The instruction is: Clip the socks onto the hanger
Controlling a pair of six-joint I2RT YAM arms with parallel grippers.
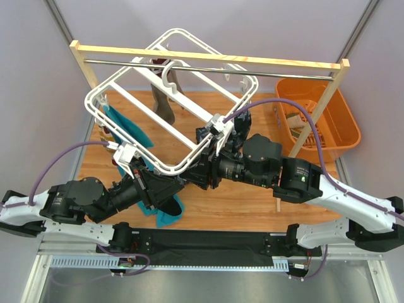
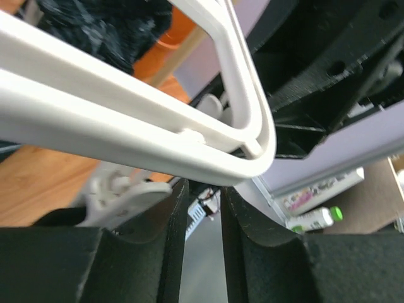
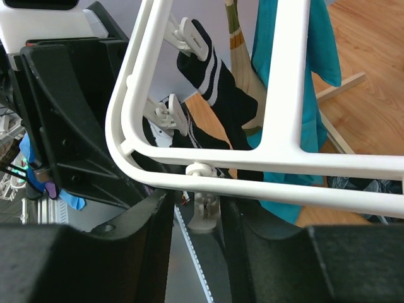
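The white hanger point(image 1: 136, 107) hangs turned at an angle, its near corner between my two grippers. My left gripper is part open below that corner; floor shows between its fingers. My right gripper has its fingers apart on either side of a pale clip point(image 3: 205, 211) under the hanger's bar, no sock seen in it. Black socks with white stripes point(image 3: 214, 76) hang by other white clips point(image 3: 167, 115). From above, a black sock point(image 1: 170, 205) shows only partly below my left gripper point(image 1: 177, 182).
A teal cloth point(image 1: 169, 218) and a grey-brown sock point(image 1: 162, 106) also hang from the hanger. Dark patterned fabric point(image 1: 241, 126) hangs on its right. A wooden rack point(image 1: 208, 57) carries the hanger; an orange basket point(image 1: 348, 129) stands at right.
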